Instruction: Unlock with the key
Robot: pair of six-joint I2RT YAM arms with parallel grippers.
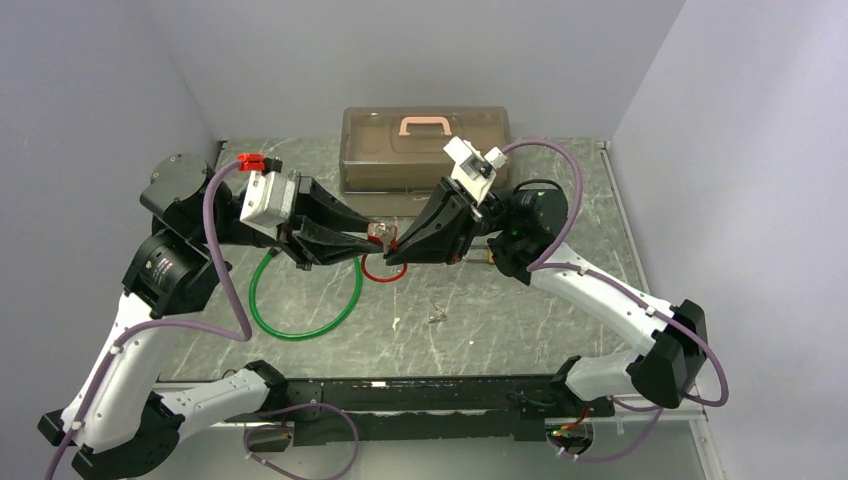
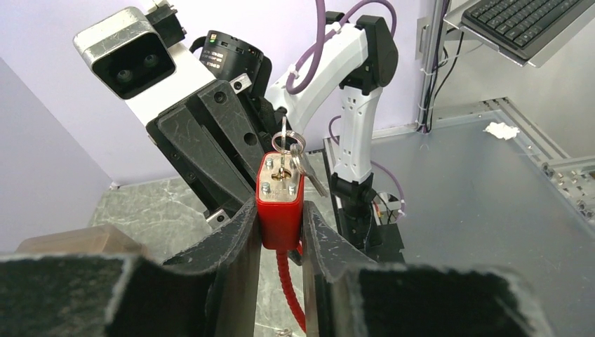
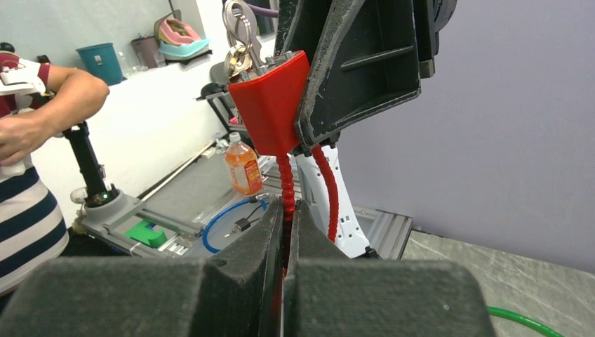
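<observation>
A red padlock point(image 2: 279, 217) with a metal face is held up between the arms, a key point(image 2: 283, 144) standing in its keyhole with a ring and a second key point(image 2: 316, 179) dangling. My left gripper has its fingers on either side of the padlock body. A red cable point(image 3: 286, 182) hangs from the lock's underside in a loop. My right gripper is shut on this cable just below the lock, seen at centre of the top view facing the left one.
A brown toolbox point(image 1: 425, 160) stands at the back. A green ring point(image 1: 300, 333) lies at left on the marble surface, small metal pieces point(image 1: 437, 315) near the middle. Walls bound the sides and back.
</observation>
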